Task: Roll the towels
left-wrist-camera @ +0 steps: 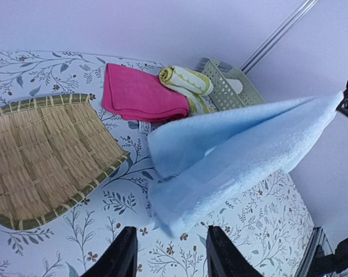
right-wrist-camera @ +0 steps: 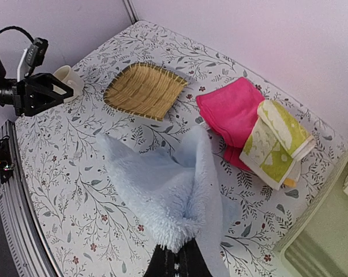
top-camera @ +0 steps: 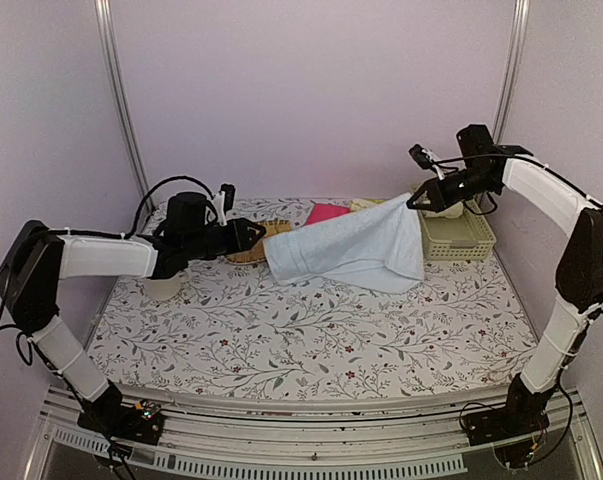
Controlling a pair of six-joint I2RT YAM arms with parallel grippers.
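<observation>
A light blue towel hangs from my right gripper, which is shut on one corner and held high at the right. In the right wrist view the towel bunches up between the fingertips. Its other end trails down toward the table at the left. My left gripper is raised near that end; in the left wrist view its fingers stand apart with nothing between them. Behind lie a folded pink towel and a green-and-white patterned towel.
At the back left rests a woven tray. A mug is partly covered by the left arm. The pale green basket at the right holds something white. The table's front is clear.
</observation>
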